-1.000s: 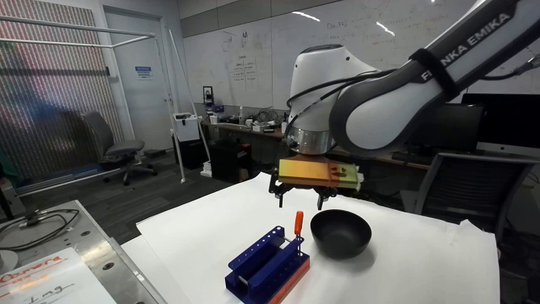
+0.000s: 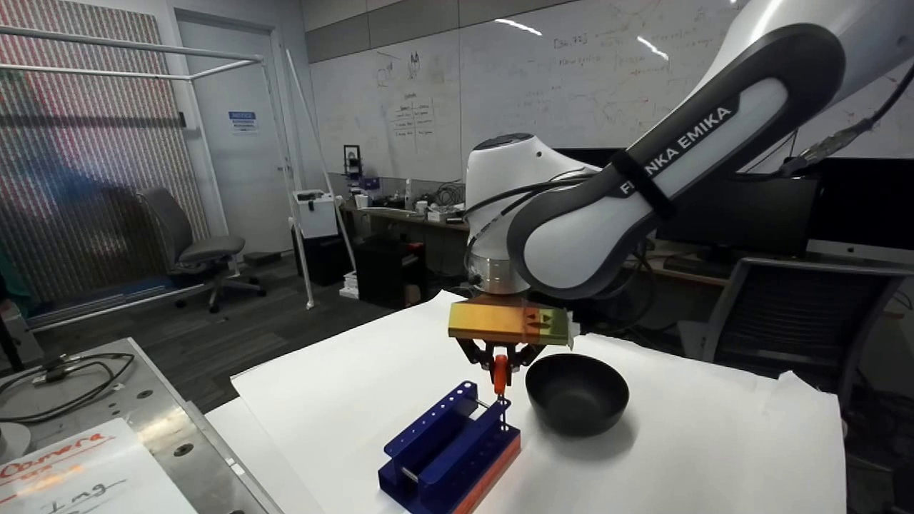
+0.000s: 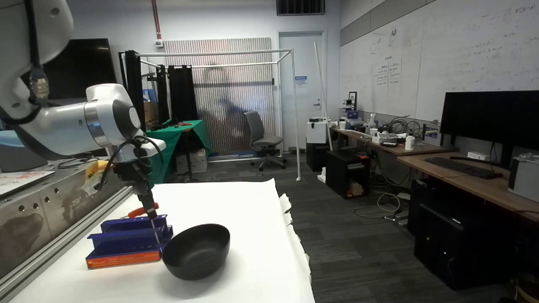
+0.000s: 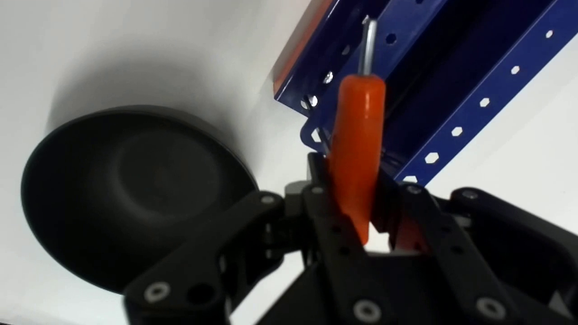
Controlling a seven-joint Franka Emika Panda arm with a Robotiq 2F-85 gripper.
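Note:
An orange-handled screwdriver (image 2: 500, 373) stands nearly upright at one end of a blue perforated metal rack (image 2: 445, 454). My gripper (image 2: 500, 355) is shut on its handle, which shows between the dark fingers in the wrist view. There the orange handle (image 4: 357, 141) points up the picture, and its metal shaft (image 4: 368, 48) shows in front of the rack (image 4: 477, 108). In exterior view 1 the shaft runs down into the rack's end; whether its tip is clear of the holes cannot be made out. In exterior view 2 the gripper (image 3: 151, 214) is over the rack's near-bowl end.
A black bowl (image 2: 576, 394), empty, stands close beside the rack's end and left of the gripper in the wrist view. White paper (image 2: 728, 445) covers the table, with free room beyond the bowl. A metal bench (image 2: 163, 411) borders the table.
The gripper has come down and leftward from above the bowl's near side, and its fingers have gone from open to shut around the orange handle. The rack has shifted very slightly.

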